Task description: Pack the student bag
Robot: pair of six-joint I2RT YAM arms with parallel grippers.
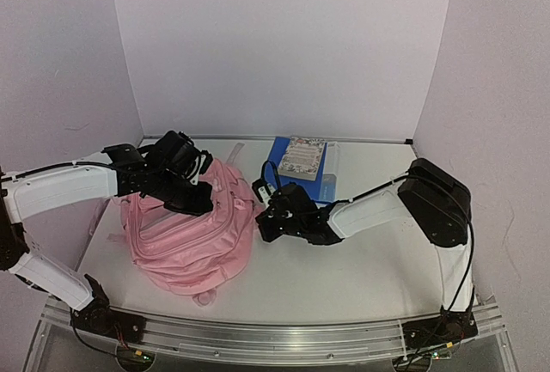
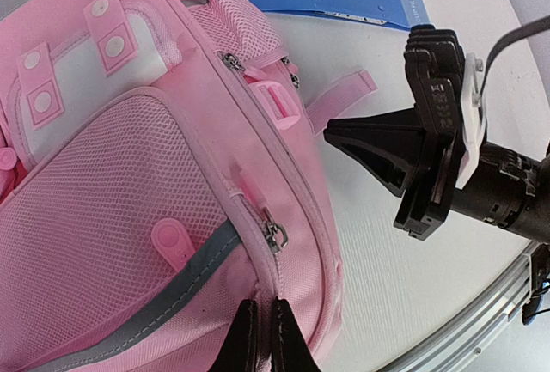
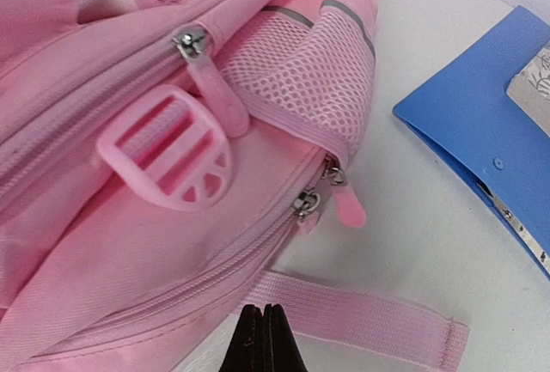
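The pink backpack (image 1: 193,256) lies at the left of the table, its main compartment gaping. My left gripper is shut on the backpack's edge, below a metal zipper slider (image 2: 273,234). To the right of the bag, my right gripper is shut with nothing between its fingers, above a flat pink strap (image 3: 361,316). Beyond its tips, one zipper pull (image 3: 348,204) hangs from the side seam, and a second slider (image 3: 305,204) sits beside it; both are clear of the fingers. A larger pull (image 3: 219,97) hangs higher, near a pink plastic buckle (image 3: 185,185).
At the back middle lie a blue folder (image 1: 273,155) with a patterned book (image 1: 302,158) on top and a clear case (image 1: 330,181) alongside. The table's front right is bare. White walls (image 1: 284,54) close in the sides and back.
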